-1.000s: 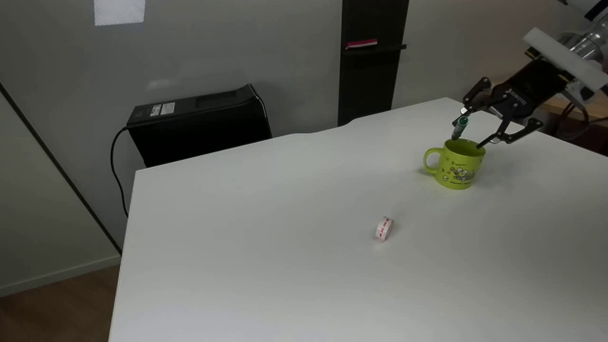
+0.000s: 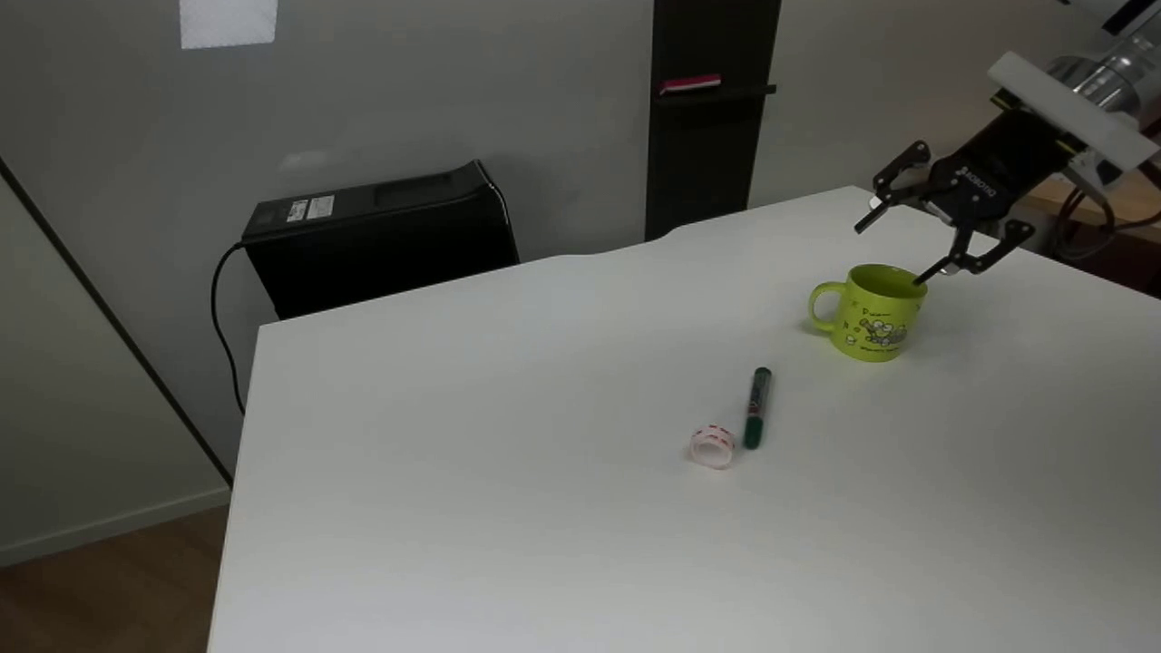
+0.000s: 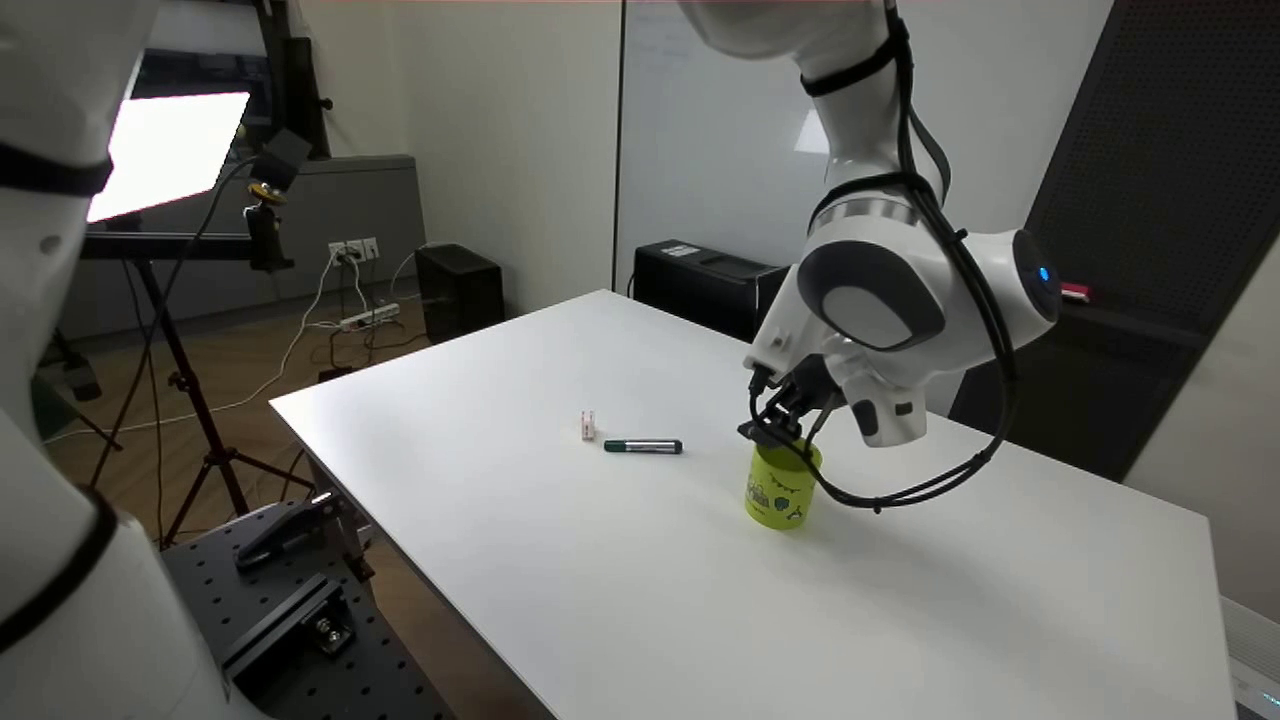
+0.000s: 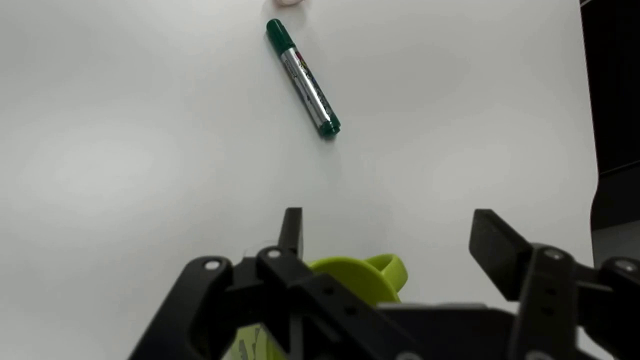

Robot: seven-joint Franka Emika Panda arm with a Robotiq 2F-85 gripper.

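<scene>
Just above the mouth of a green mug (image 2: 871, 321), my gripper (image 2: 889, 256) stands open, its fingers spread and empty. One fingertip is over the mug's rim, while the other lies off to the handle side. In the wrist view the mug (image 4: 354, 273) is partly hidden behind the left finger. A green-capped marker (image 2: 757, 408) lies flat on the table, apart from the mug, and shows whole in the wrist view. Close to its cap rests a small white and red tape roll (image 2: 712, 434).
The white table (image 2: 490, 468) is bare to the left and in front. A black box-shaped machine (image 2: 381, 234) stands beyond the table's back edge. In the second exterior view, arm cables (image 3: 924, 490) loop low beside the mug.
The marker was at the gripper over the mug; now it lies on the table. The tape roll has shifted left and turned. The gripper has moved slightly, while the mug has stayed put.
</scene>
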